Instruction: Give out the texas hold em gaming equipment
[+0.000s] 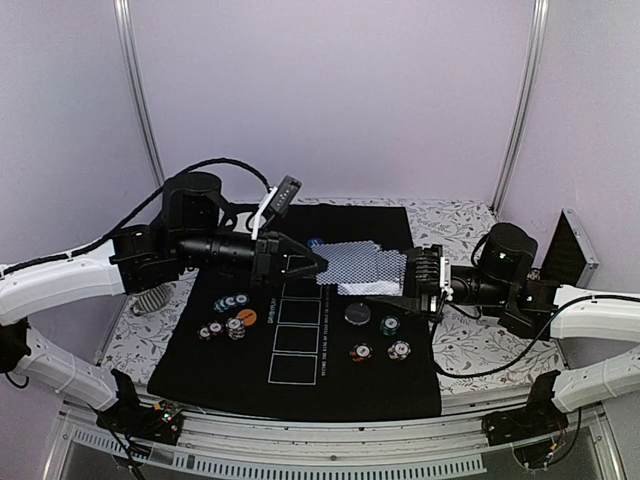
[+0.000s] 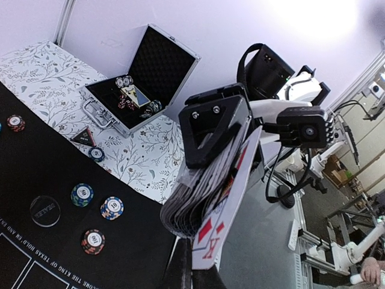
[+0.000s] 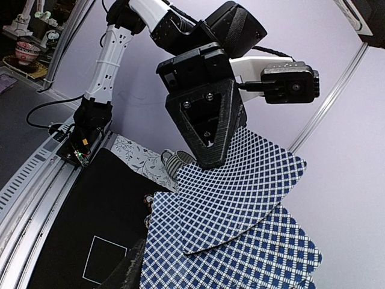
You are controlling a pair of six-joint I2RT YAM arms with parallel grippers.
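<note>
A deck of cards with blue-and-white checked backs [image 1: 348, 265] spans the gap between my two grippers above the black poker mat [image 1: 240, 375]. My left gripper [image 1: 320, 267] is shut on some cards at the deck's edge; a king of diamonds [image 2: 207, 242] faces its wrist camera. In the right wrist view, a fan of cards [image 3: 240, 192] lies under the left gripper's finger [image 3: 207, 141], over a lower group of cards [image 3: 274, 250]. The rest of the deck lies between my right gripper's [image 1: 405, 275] fingers, loosely splayed; how firmly they close on it does not show.
Poker chips [image 1: 398, 350] and a clear dealer disc [image 1: 357, 314] rest on the mat below. An open silver case [image 2: 123, 99] holding more chips stands at the right on the floral cloth [image 2: 135, 159]. A striped cup [image 3: 175, 161] sits at the left.
</note>
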